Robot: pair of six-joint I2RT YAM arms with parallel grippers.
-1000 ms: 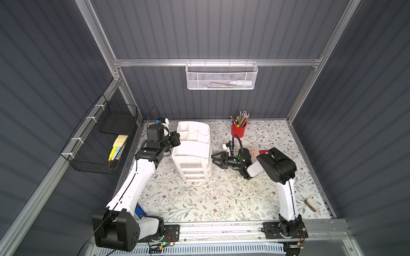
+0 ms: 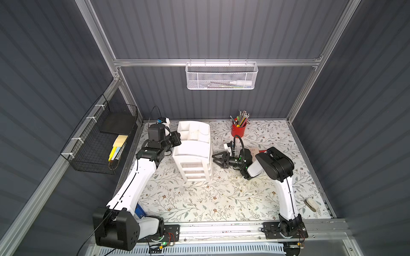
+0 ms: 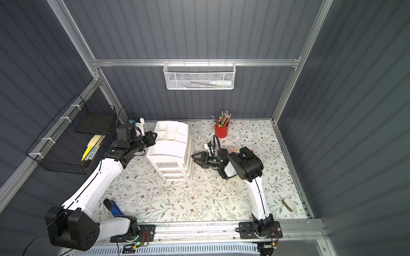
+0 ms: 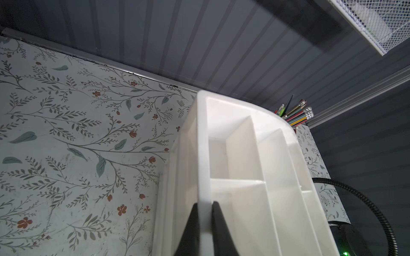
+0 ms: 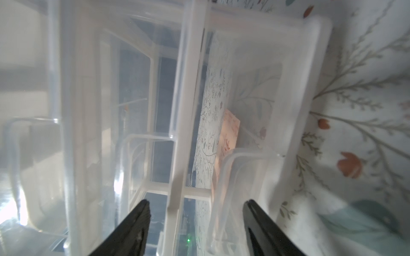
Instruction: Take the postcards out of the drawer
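Note:
The white drawer unit (image 2: 192, 149) stands upright in the middle of the table, with clear drawers facing the right arm. In the left wrist view, my left gripper is shut on the thin rim of the unit's top, one finger on each side. My right gripper is open close before the drawer fronts, its fingers (image 5: 135, 221) spread around a white frame bar and the handle of the lowest clear drawer (image 5: 294, 106). Through that drawer shows a peach-coloured card (image 5: 227, 132); whether it lies inside cannot be told.
Behind the right arm, a pinkish card (image 2: 255, 150) and a red item lie partly hidden. A red pencil cup (image 2: 238, 129) stands at the back. A black wire basket (image 2: 100, 140) hangs left, a white one (image 2: 222, 76) behind. The front table is clear but for a small white block on the right and a blue item by the left arm's base.
The drawer unit and both grippers have shifted very slightly to the right. The right arm covers a little more of the pinkish card.

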